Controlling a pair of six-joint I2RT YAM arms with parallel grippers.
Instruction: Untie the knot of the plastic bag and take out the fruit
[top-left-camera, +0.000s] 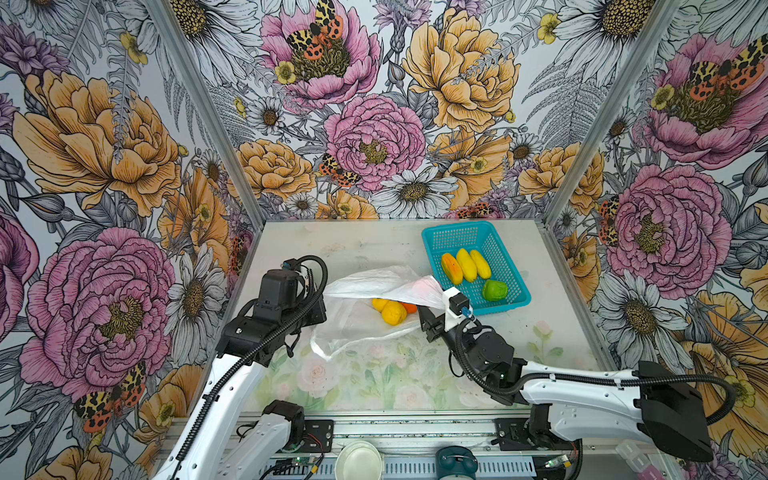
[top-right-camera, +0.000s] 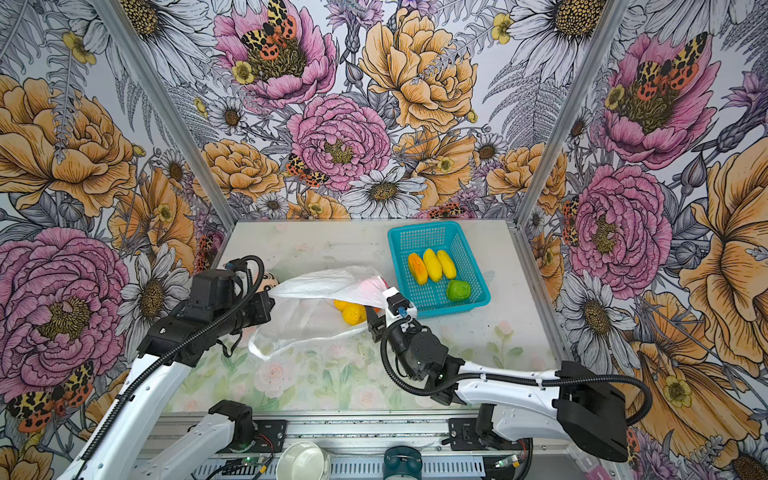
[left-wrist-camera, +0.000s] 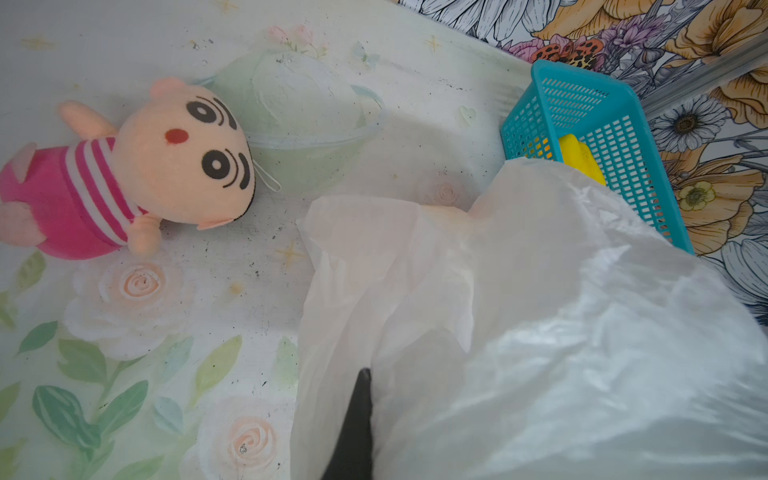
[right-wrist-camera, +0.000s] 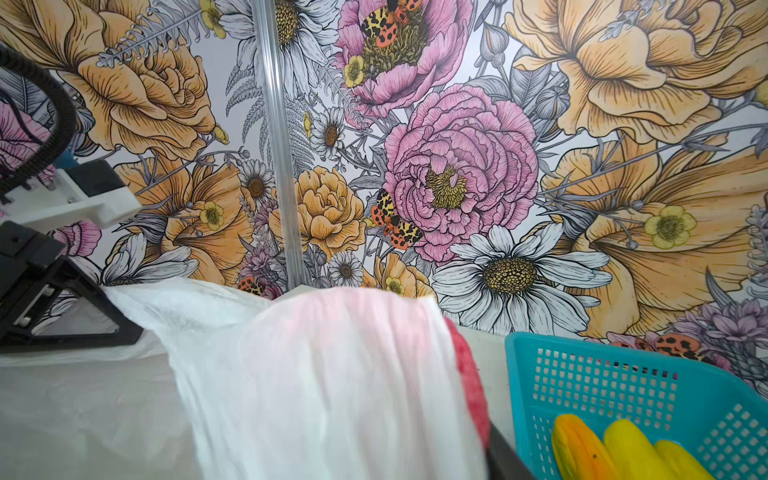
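Note:
The white plastic bag (top-left-camera: 368, 281) is untied and spread across the middle of the table. My left gripper (top-left-camera: 321, 308) is shut on its left side; in the left wrist view the bag hides most of the fingers. Yellow fruit (top-left-camera: 392, 312) and a bit of orange-red fruit (top-left-camera: 410, 308) lie in the bag. My right gripper (top-left-camera: 428, 310) is at the bag's right end, close to the teal basket (top-left-camera: 518, 301). It appears shut on a red fruit (right-wrist-camera: 470, 376), over which the bag is draped, so most of the grip is hidden.
Several yellow fruits (top-left-camera: 466, 265) and a green pepper (top-left-camera: 495, 290) sit in the basket. A plush doll (left-wrist-camera: 180, 156) lies on the table near the left gripper. The front of the table is clear.

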